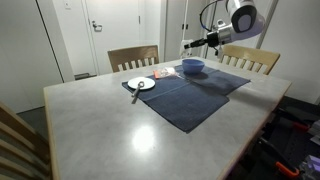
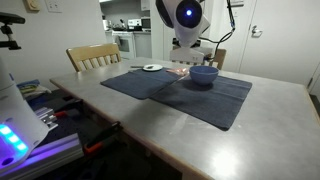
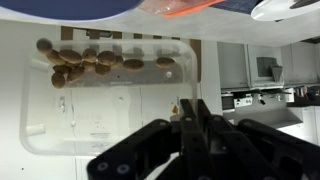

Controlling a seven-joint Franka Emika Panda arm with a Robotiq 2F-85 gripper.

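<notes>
A clear plastic container (image 3: 95, 120) fills the left half of the wrist view, which is upside down. Several brown, rounded pieces (image 3: 90, 57) are gathered at its lower end. My gripper, dark at the bottom of that view, is shut on the container's side. In exterior view 1 my gripper (image 1: 190, 45) reaches in from the right, with the container just above the blue bowl (image 1: 192, 65). The same bowl (image 2: 203, 75) stands below and beside the arm in exterior view 2. Its inside is hidden.
A dark mat (image 1: 190, 100) covers part of the white table. A white plate (image 1: 142, 84) with a spoon lies toward its left side. Small red and white things (image 1: 163, 72) lie near the bowl. Chairs surround the table; its left part is otherwise bare.
</notes>
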